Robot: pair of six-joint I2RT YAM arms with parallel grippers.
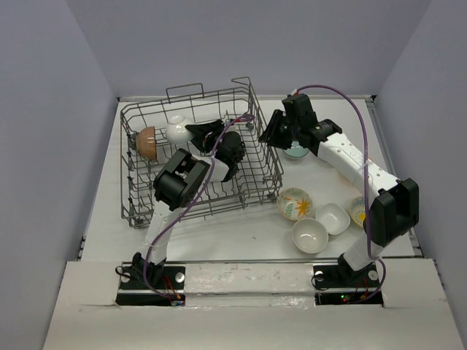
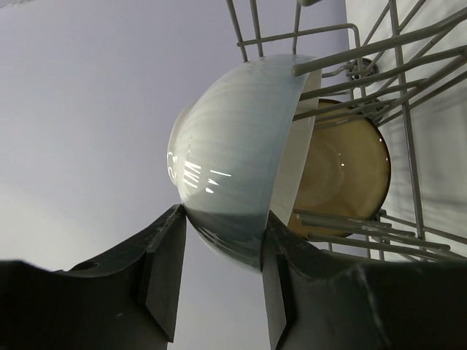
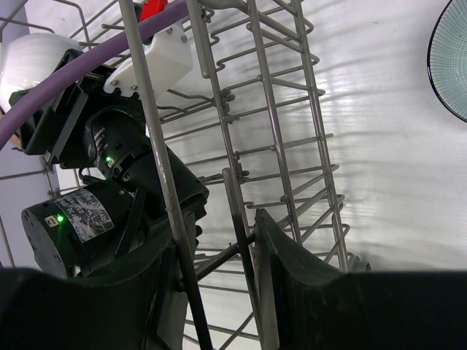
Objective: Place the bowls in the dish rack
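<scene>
A white bowl [image 1: 177, 130] [image 2: 230, 160] stands on edge among the tines of the dish rack [image 1: 124, 189], beside a brown bowl [image 1: 146, 144] [image 2: 339, 164]. My left gripper [image 1: 201, 129] has its fingertips at the white bowl's rim; whether it grips firmly is unclear. My right gripper [image 1: 273, 130] is at the rack's right side, with grey rack wires passing between or just in front of its fingers.
Outside the rack on the right are a teal bowl [image 1: 295, 152] [image 3: 449, 62], a flowered bowl [image 1: 295, 203], white bowls [image 1: 310, 235] and other bowls. The left arm fills the middle of the rack. Bare table shows along the front.
</scene>
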